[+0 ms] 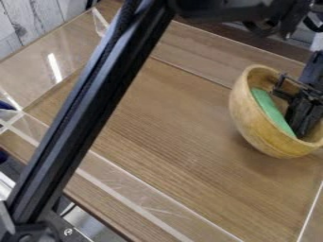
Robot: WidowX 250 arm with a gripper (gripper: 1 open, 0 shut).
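A wooden bowl [258,132] sits tilted at the right of the table, with a green object [270,112] inside it. My black gripper [290,102] reaches down into the bowl from the right, next to the green object. Its fingers are dark and small in this view, and whether anything is between them is hard to see.
The wooden table [151,151] is clear in the middle and toward the front. A black frame bar crosses the left side of the view. A grey plank wall stands at the back left.
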